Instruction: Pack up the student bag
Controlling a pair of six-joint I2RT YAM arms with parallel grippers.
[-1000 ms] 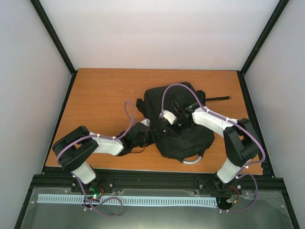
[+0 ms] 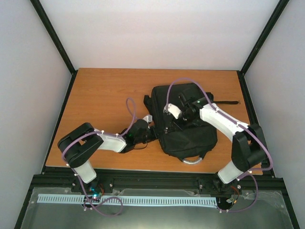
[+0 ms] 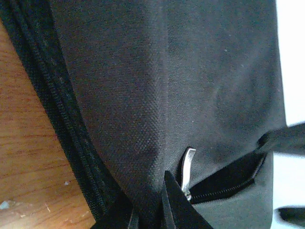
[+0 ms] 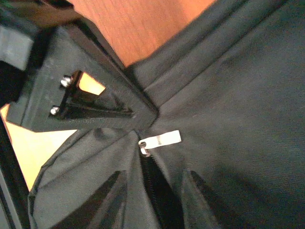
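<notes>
The black bag (image 2: 183,142) lies flat on the table, its grey handle (image 2: 192,161) toward the front edge. At its left side my left gripper (image 2: 156,133) is shut on a fold of the bag's fabric, which rises between the fingers in the left wrist view. Just beside that grip are a silver zipper pull (image 4: 162,139) and a short stretch of parted zipper (image 4: 153,183). My right gripper is over this opening, its blurred fingers apart and nothing visible held between them. The inside of the bag is dark.
A black strap (image 2: 226,102) stretches right from the bag's upper part. The wooden table (image 2: 105,95) is bare to the left. The two grippers stand close together over the bag's left half.
The bag's upper part has swung to the right. My right arm has shifted slightly right, while the left gripper has moved a little right along with the bag's edge.
</notes>
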